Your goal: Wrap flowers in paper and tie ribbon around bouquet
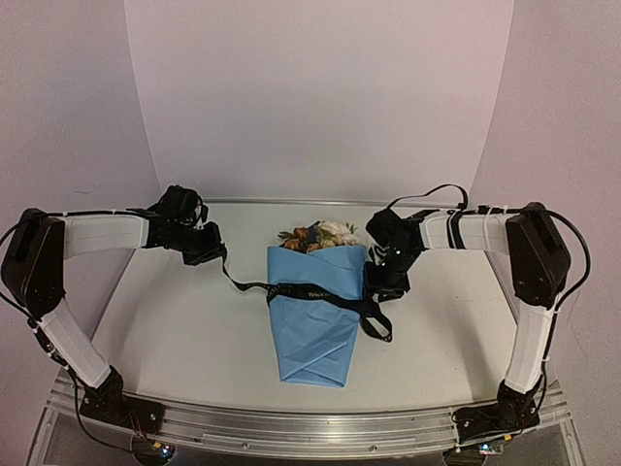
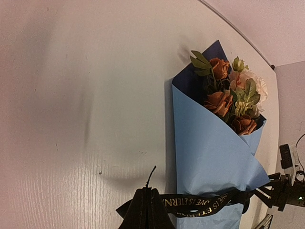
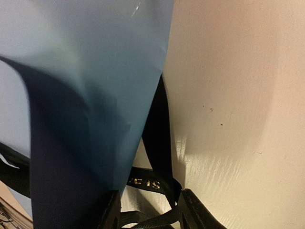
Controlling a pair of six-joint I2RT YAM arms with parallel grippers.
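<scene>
The bouquet (image 1: 315, 335), wrapped in blue paper, lies in the middle of the table with its flowers (image 1: 320, 236) at the far end. Across it runs a black ribbon (image 1: 306, 291) with gold lettering. My left gripper, left of the bouquet, is shut on one end of this ribbon; a thin tip of it sticks out beyond the fingers. At the bouquet's right edge is my right gripper, its fingers apart. Between and below them, in the right wrist view, a ribbon loop (image 3: 159, 138) passes by the blue paper; no grip on it shows.
Bare table (image 1: 184, 330) lies left of the bouquet, with more free surface on the right (image 1: 441, 330). Walls close in the back and both sides. A metal rail (image 1: 310, 432) runs along the front edge.
</scene>
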